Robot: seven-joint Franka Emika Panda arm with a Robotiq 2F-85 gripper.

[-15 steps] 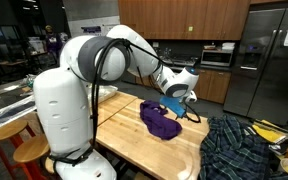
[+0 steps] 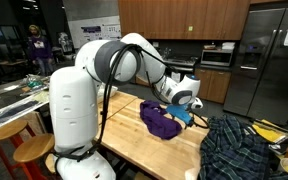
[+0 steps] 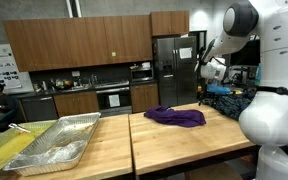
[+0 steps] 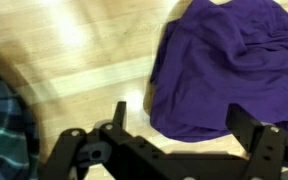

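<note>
A crumpled purple cloth (image 2: 161, 122) lies on the wooden table. It also shows as a low heap of purple cloth (image 3: 174, 116) in exterior view 2. My gripper is open above the table, its dark fingers set wide apart in the wrist view. Between them I see the lower corner of the purple cloth (image 4: 199, 85) and bare wood, with nothing held. Exterior view 1 has the gripper (image 2: 190, 117) just right of the cloth; its height above the table is hard to judge there.
A dark plaid cloth (image 2: 234, 148) is heaped at the table's right side, and its edge (image 4: 6, 128) enters the wrist view at left. A metal foil tray (image 3: 62, 142) stands off to the left in exterior view 2. Bare tabletop (image 2: 154, 151) lies in front of the purple cloth.
The arm's wrist and gripper have shifted a little to the right in exterior view 1, while the upper arm has swung right. Both cloths look unmoved.
</note>
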